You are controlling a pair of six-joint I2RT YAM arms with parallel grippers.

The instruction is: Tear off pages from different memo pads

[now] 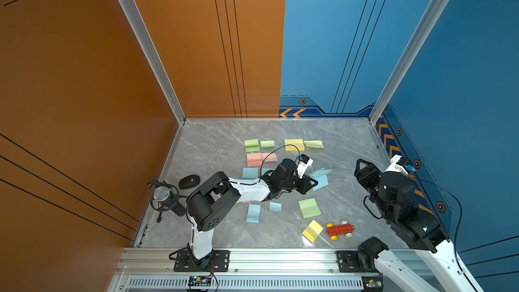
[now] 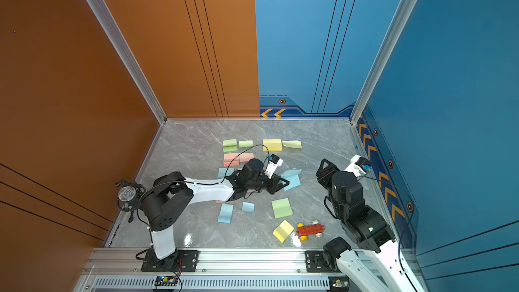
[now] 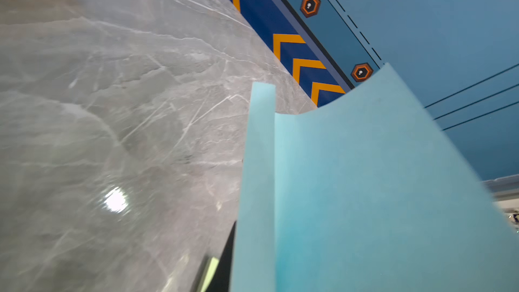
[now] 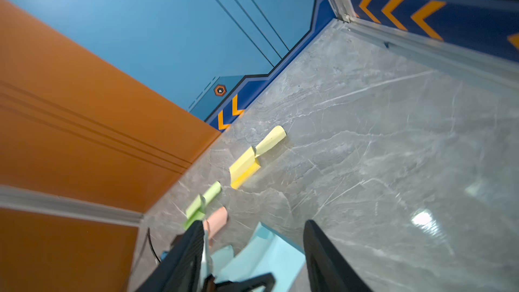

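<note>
A blue memo paper (image 1: 319,179), folded along one edge, is held in my left gripper (image 1: 308,182) above the table's middle-right; it fills much of the left wrist view (image 3: 367,194), hiding that gripper's fingertips. My right gripper stands open and raised to the right, nothing between its fingers. Torn pages and pads lie on the table: green (image 1: 251,145), yellow (image 1: 294,145), pink (image 1: 254,159) in rear rows, blue (image 1: 250,173) partly behind the left arm, blue (image 1: 253,213), green (image 1: 309,208) and yellow (image 1: 312,231) toward the front.
A red toy (image 1: 339,229) with yellow and white ends lies at the front right. A black mouse (image 1: 189,181) and a microphone (image 1: 165,197) stand at the left. The table's back right is clear.
</note>
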